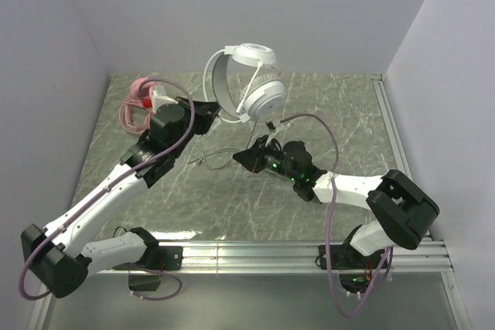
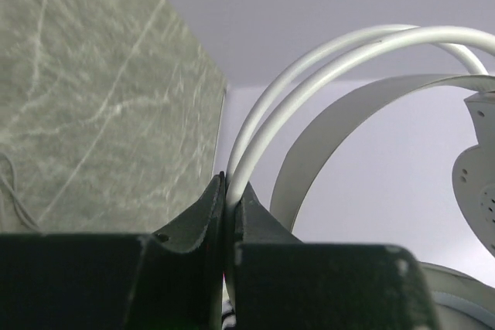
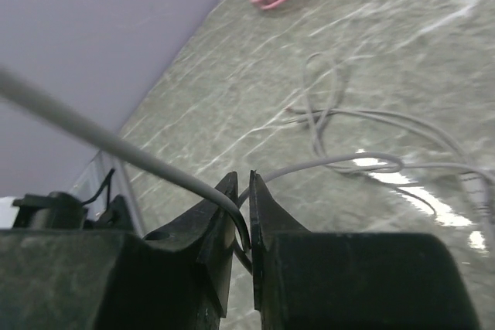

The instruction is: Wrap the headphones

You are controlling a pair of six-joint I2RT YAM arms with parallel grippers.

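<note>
White headphones (image 1: 265,98) hang in the air above the table's far middle, tilted, with the ear cups to the right. My left gripper (image 1: 213,111) is shut on their thin white headband wires (image 2: 271,125), which run up from between its fingers in the left wrist view. Lower and to the right, my right gripper (image 1: 249,161) is shut on the grey cable (image 3: 166,171). In the right wrist view the cable passes down into the fingertips from the upper left. Its loose end (image 3: 363,161) lies curled on the table in front of that gripper.
Pink headphones (image 1: 139,103) with a looped pink cable rest at the table's far left, partly behind the left arm. Side walls and a back wall enclose the marble table (image 1: 201,206). Its front middle is clear.
</note>
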